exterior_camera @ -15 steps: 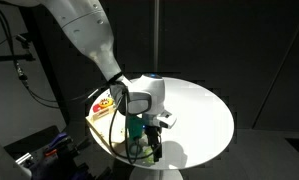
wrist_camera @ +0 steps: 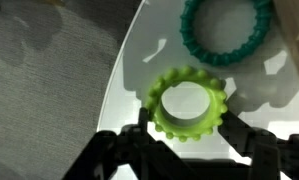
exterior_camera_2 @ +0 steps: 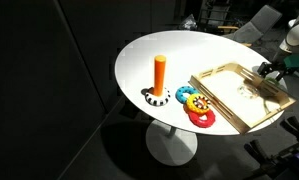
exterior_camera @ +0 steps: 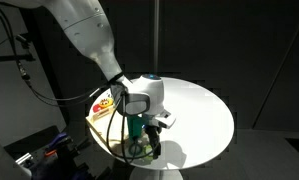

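In the wrist view, a lime-green beaded ring (wrist_camera: 156,86) sits between the fingertips of my gripper, which is shut on it. White table surface shows through its hole. A dark teal ring (wrist_camera: 226,57) lies apart from it, farther up in that view. Exterior view 1 has the gripper (exterior_camera: 150,148) low at the table's near edge, partly hidden by the arm. Only part of the arm (exterior_camera_2: 298,47) appears at the right edge of exterior view 2, beyond the tray's far corner.
A shallow wooden tray (exterior_camera_2: 218,98) rests on the round white table (exterior_camera_2: 139,50). Beside it are a blue ring (exterior_camera_2: 183,92), a yellow ring (exterior_camera_2: 198,103) and a red ring (exterior_camera_2: 201,119). An orange post (exterior_camera_2: 160,74) stands upright nearby. The table's far side is clear.
The arm and gripper stay at nearly the same place by the near table edge, with only a slight shift of the wrist.
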